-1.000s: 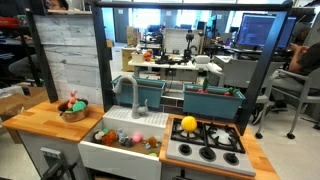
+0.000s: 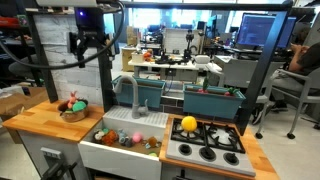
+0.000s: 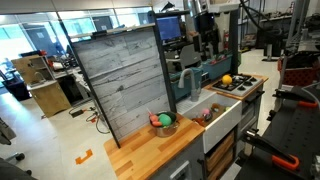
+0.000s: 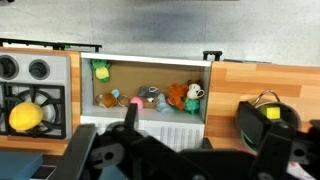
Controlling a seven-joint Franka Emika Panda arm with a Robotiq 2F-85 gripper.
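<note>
My gripper [image 2: 90,46] hangs high above the counter with its fingers apart and nothing between them. In the wrist view my gripper looks straight down over the sink [image 4: 224,98], its fingers spread. Several small toys lie in the sink, among them an orange toy [image 4: 177,95], a pink one [image 4: 137,101] and a green-yellow one [image 4: 101,70]. A pot [image 2: 74,115] of colorful items stands on the wooden counter to the left; in the wrist view it is partly hidden behind the gripper. A round yellow object [image 2: 189,123] rests on the stove.
The stove [image 2: 208,151] is right of the sink, and a tall faucet [image 2: 133,88] rises behind it. Blue bins [image 2: 210,103] stand behind the stove. A dark frame post [image 2: 105,75] rises beside the pot. Bare wooden counter [image 2: 40,120] surrounds the pot.
The arm has entered exterior view 1 from the upper left and swung right, so the gripper now hangs higher up between pot and sink. The objects on the counter have not moved.
</note>
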